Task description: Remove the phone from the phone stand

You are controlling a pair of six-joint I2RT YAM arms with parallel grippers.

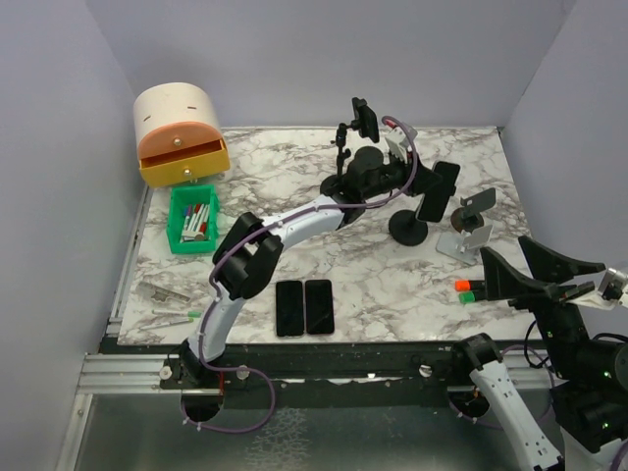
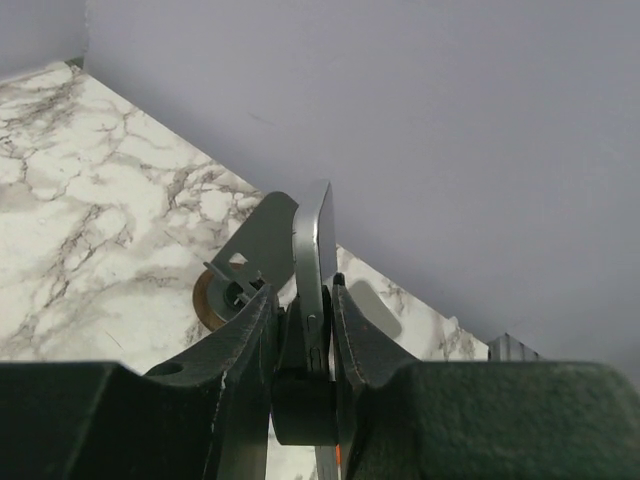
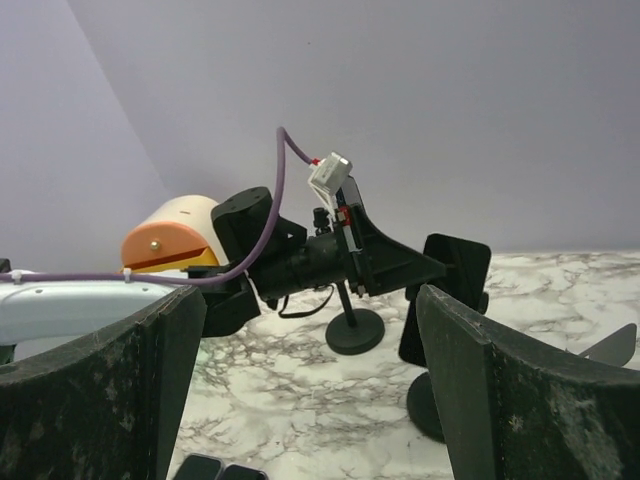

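Note:
The phone [image 1: 439, 191] stands in a black stand [image 1: 407, 228] at the back right, seen side-on in the left wrist view [image 2: 313, 240]. My left gripper [image 1: 420, 177] is at the phone, its fingers around the phone's edge; whether they grip it I cannot tell. In the right wrist view the phone [image 3: 450, 280] tilts slightly, beside the left gripper. My right gripper [image 1: 530, 265] hangs at the front right, its fingers apart with nothing between them.
Another stand [image 1: 329, 184] is left of the phone; metal stands [image 1: 476, 206] are to its right. Two phones [image 1: 304, 307] lie at the front. A drawer box [image 1: 182, 137] and green tray [image 1: 191, 240] are on the left.

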